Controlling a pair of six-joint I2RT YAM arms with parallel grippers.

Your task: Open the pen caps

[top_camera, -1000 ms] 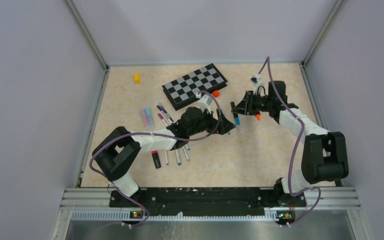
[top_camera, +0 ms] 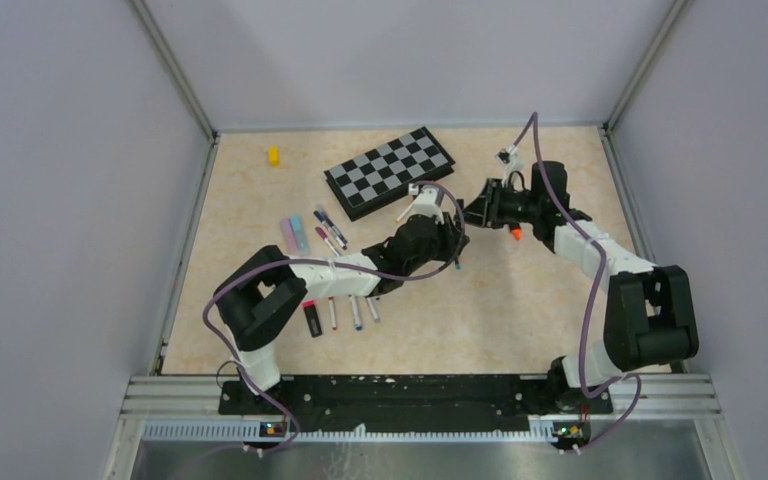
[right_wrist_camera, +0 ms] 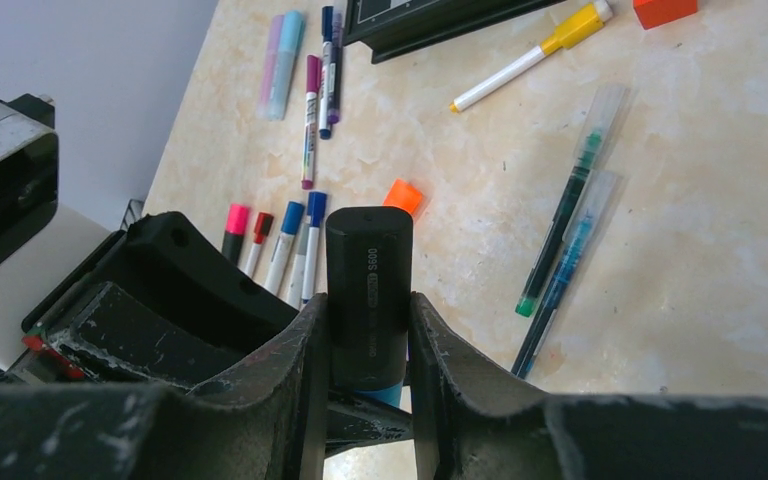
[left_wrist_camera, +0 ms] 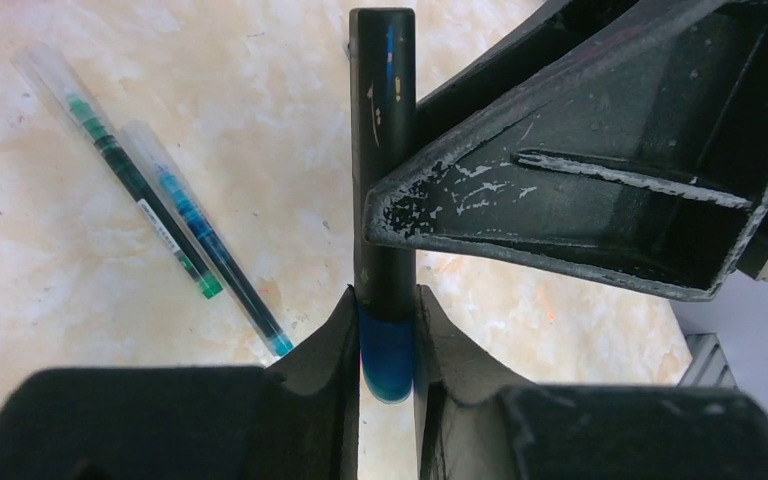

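A thick black marker with a blue cap is held between my two grippers. In the left wrist view its black barrel [left_wrist_camera: 385, 270] stands upright, and the blue cap [left_wrist_camera: 386, 365] meets it with no gap showing. My left gripper is shut on the capped end. From the other side, my right gripper is shut on the black barrel, with a little blue visible below it. In the top view the left gripper [top_camera: 460, 238] and right gripper [top_camera: 474, 213] nearly touch, hiding most of the marker.
Two clear-capped pens, one green [right_wrist_camera: 560, 230] and one blue [right_wrist_camera: 565, 270], lie on the table close by. A yellow marker [right_wrist_camera: 535, 55] rests near the checkered board [top_camera: 390, 172]. Several other pens lie left, partly under the left arm. The front middle of the table is clear.
My left gripper has moved right and closed on the marker's blue end, which showed uncovered before. The right gripper has stayed almost in place, keeping its hold.
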